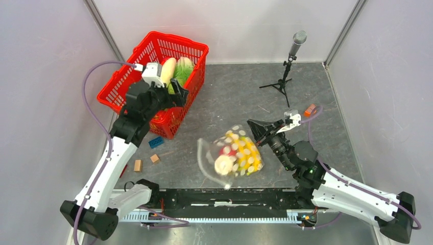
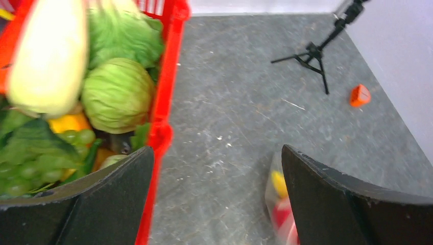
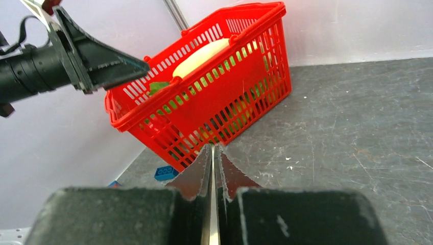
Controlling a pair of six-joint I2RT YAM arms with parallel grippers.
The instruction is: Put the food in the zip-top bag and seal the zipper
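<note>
A clear zip bag [image 1: 232,153] with yellow pieces, something red and a pale round item is in the air over mid-table, tipped toward the front, its zipper edge on the left. My left gripper [image 1: 176,94] stands open over the red basket [image 1: 174,117]; in the left wrist view its fingers are wide apart with nothing between them. My right gripper [image 1: 256,131] is beside the bag's upper right. In the right wrist view its fingertips [image 3: 220,153] are nearly together, with a narrow pale strip between the fingers; whether it grips the bag is unclear.
The basket holds cabbage [image 2: 117,94], lettuce, grapes and other produce. A microphone stand [image 1: 285,76] and orange block [image 1: 310,109] are at the back right. A blue brick [image 1: 156,142] and wooden blocks [image 1: 154,158] lie at the left. The back middle floor is clear.
</note>
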